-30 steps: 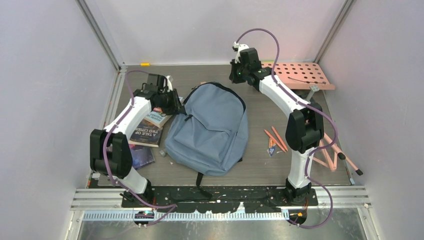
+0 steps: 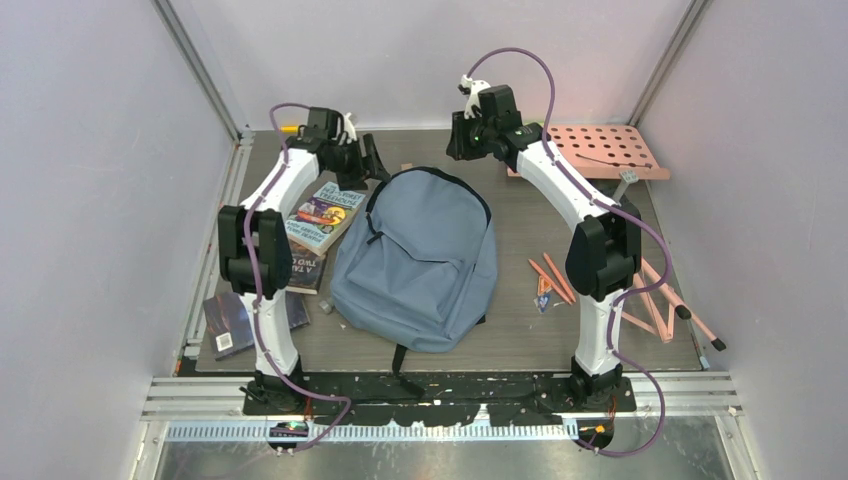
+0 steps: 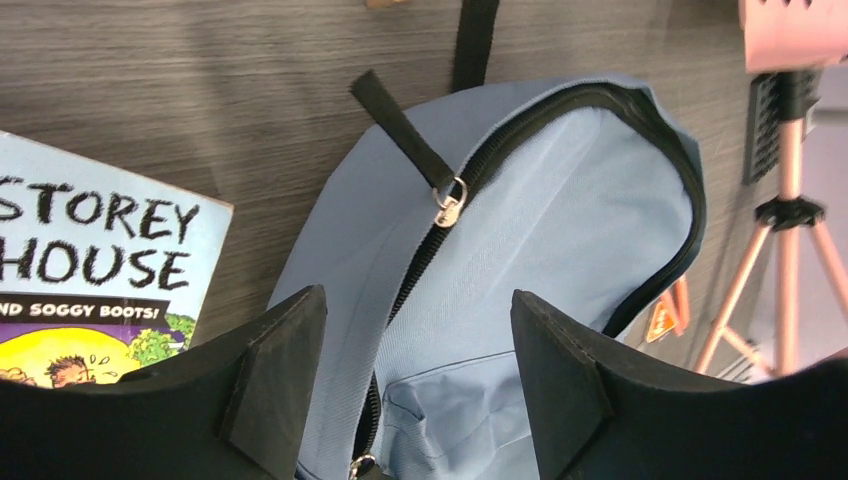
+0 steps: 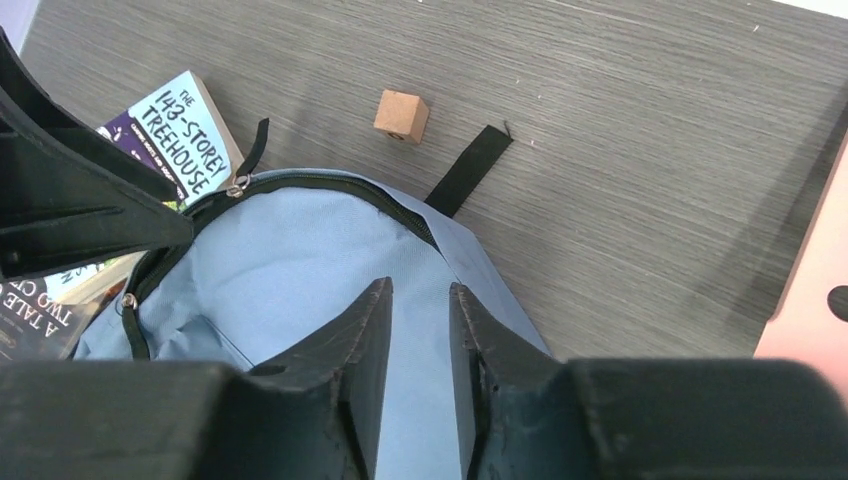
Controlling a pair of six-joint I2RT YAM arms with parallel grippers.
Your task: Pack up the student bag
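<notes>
A blue-grey backpack (image 2: 415, 265) lies in the middle of the table, front pocket up, its black zipper running around the top. In the left wrist view a metal zipper slider (image 3: 450, 208) with a black pull tab (image 3: 405, 135) sits on the bag's upper left edge. My left gripper stands open above that edge, nothing between its fingers. Off the bag's top right, my right gripper is part open and empty. Left of the bag lie a treehouse book (image 2: 325, 215), a dark book (image 2: 305, 270) and a blue book (image 2: 230, 325).
A small wooden block (image 4: 402, 115) lies behind the bag's top. Orange pencils (image 2: 555, 278) and small set squares (image 2: 543, 292) rest right of it. A pink perforated stand (image 2: 605, 150) fills the back right. Bare table shows between the bag and stand.
My left gripper has moved up from the bag's left edge to its top left. The right gripper has shifted slightly left and its fingers have parted. The bag stays put.
</notes>
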